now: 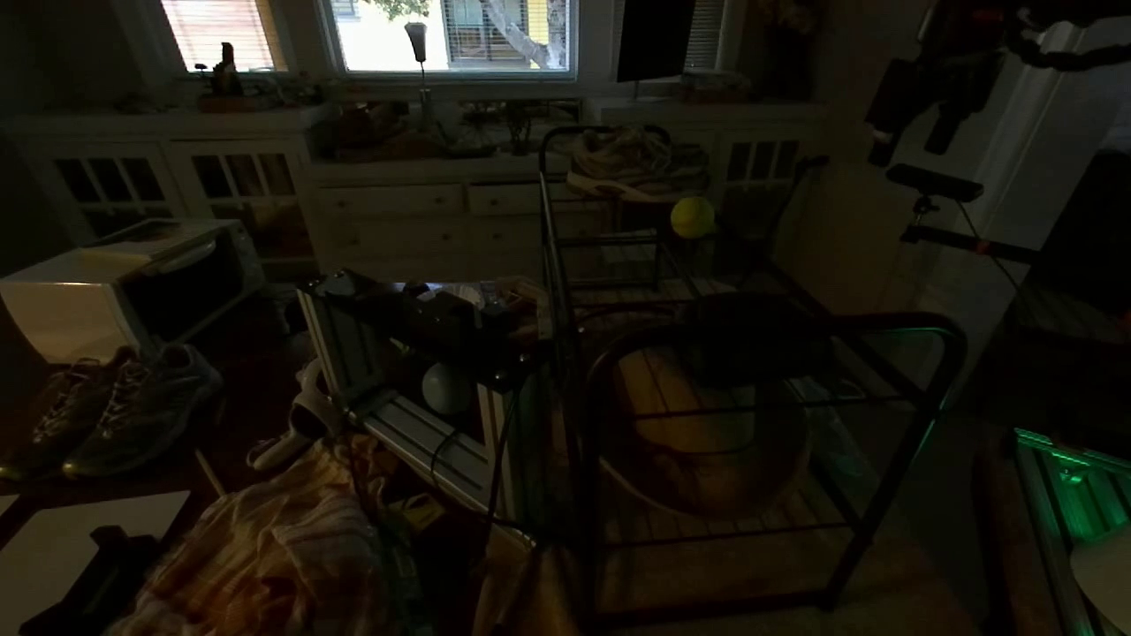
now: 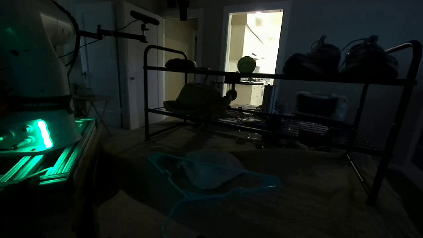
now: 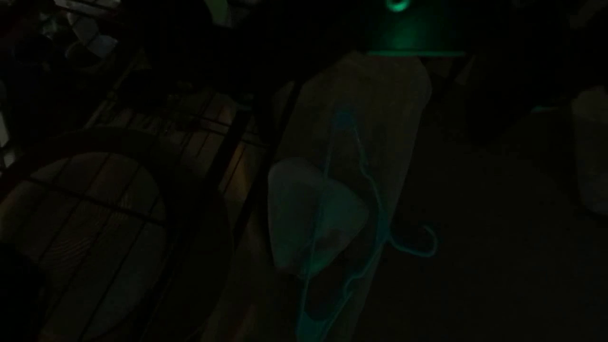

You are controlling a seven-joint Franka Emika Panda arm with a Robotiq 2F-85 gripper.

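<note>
My gripper [image 1: 909, 148] is raised at the upper right of exterior view 1, its two dark fingers apart and nothing between them. A dark tip at the top of exterior view 2 seems to be part of it. Far below, a translucent blue-green hanger [image 2: 232, 194] lies partly across a pale, rounded triangular object [image 2: 212, 174]. From the wrist view, the hanger [image 3: 379, 228] has its hook to the right, beyond the edge of the light strip beneath it. Darkness hides my fingers in that view.
A black metal rack [image 2: 317, 79] stands beside them. On top are a yellow-green ball [image 2: 246, 64], shoes [image 2: 313, 61] and a dark object [image 2: 180, 63]; a brimmed hat [image 2: 198, 97] sits on the lower shelf. The room is very dim.
</note>
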